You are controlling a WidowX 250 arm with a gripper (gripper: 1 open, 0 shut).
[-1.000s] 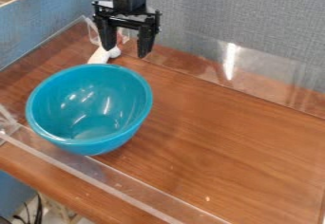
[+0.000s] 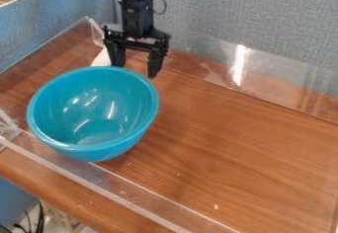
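My black gripper (image 2: 136,57) hangs at the top left, open, just behind and above the rim of a teal bowl (image 2: 93,123). The bowl stands upright and empty on the left part of the wooden table. A white object (image 2: 101,57) lies behind the gripper, mostly hidden by it and the bowl, so I cannot tell what it is.
Clear plastic edging (image 2: 138,199) runs along the table's sides, and grey walls (image 2: 264,30) stand at the back and left. The middle and right of the table are clear.
My gripper has come down toward the table, now covering more of the white object. The bowl has not moved.
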